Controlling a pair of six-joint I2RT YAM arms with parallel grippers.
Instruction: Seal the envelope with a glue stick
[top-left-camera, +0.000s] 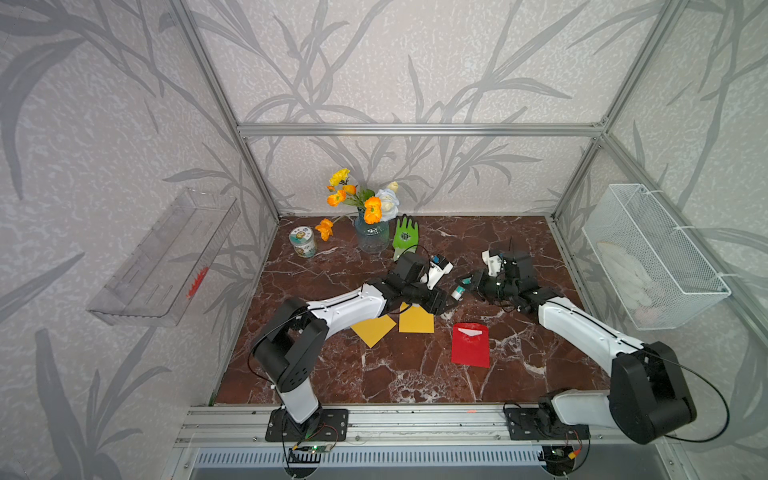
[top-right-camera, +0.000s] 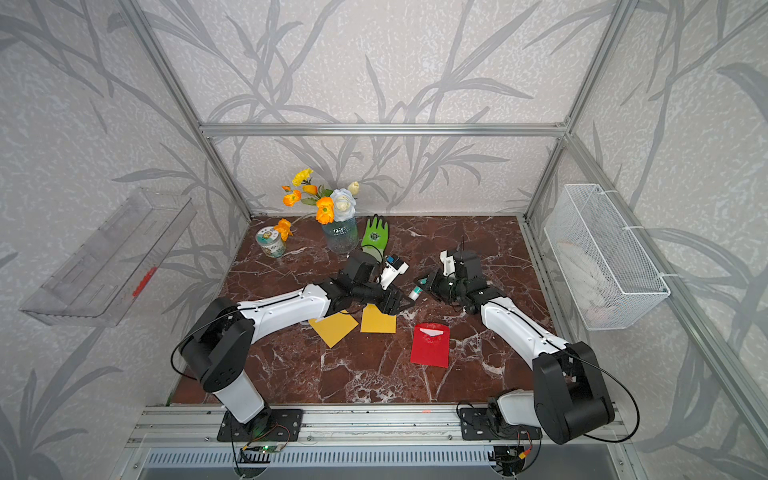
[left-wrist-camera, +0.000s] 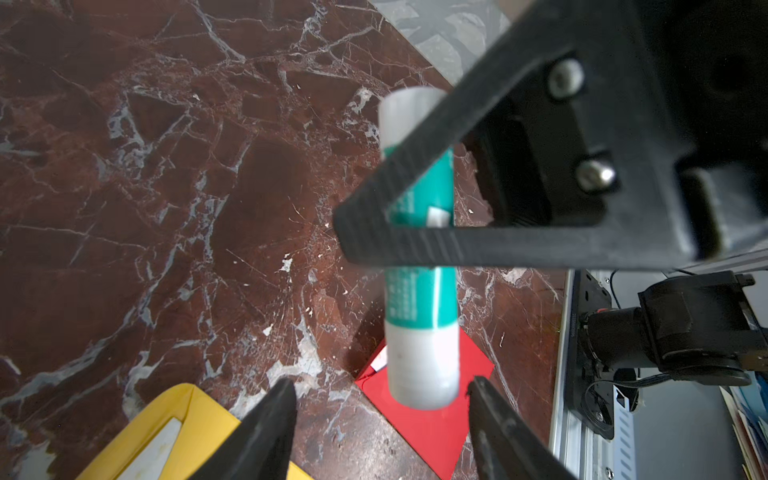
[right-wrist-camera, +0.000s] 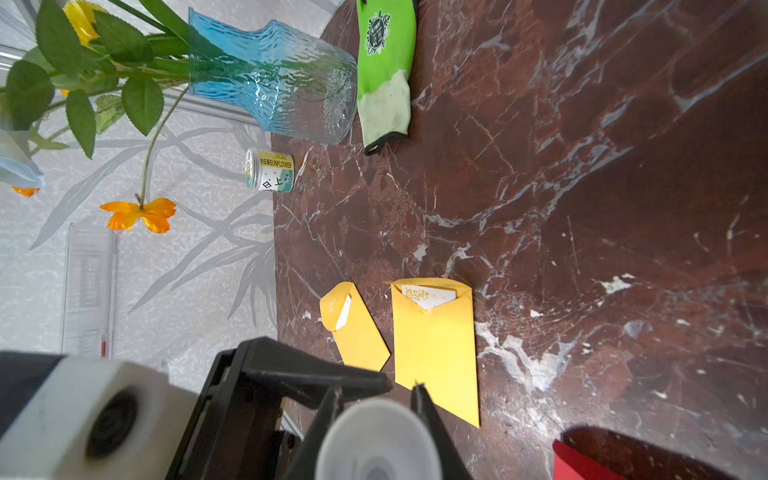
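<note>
In the left wrist view a green and white glue stick (left-wrist-camera: 424, 300) hangs in the air, with the right gripper's black fingers (left-wrist-camera: 400, 244) across its middle. My right gripper (top-left-camera: 472, 285) is shut on the stick. My left gripper stands open, its two fingertips on either side of the stick's white lower end; whether they touch it cannot be told. Below lies a red envelope (top-left-camera: 470, 352) with white paper showing at its top. Two yellow envelopes (right-wrist-camera: 436, 344) (top-left-camera: 373, 329) lie to its left, their tops open in the right wrist view.
A glass vase (top-left-camera: 372, 234) with flowers, a can (top-left-camera: 303, 241) and a green glove (top-left-camera: 405, 233) stand or lie at the back. Wall baskets hang left (top-left-camera: 172, 264) and right (top-left-camera: 660, 296). The table's front strip is clear.
</note>
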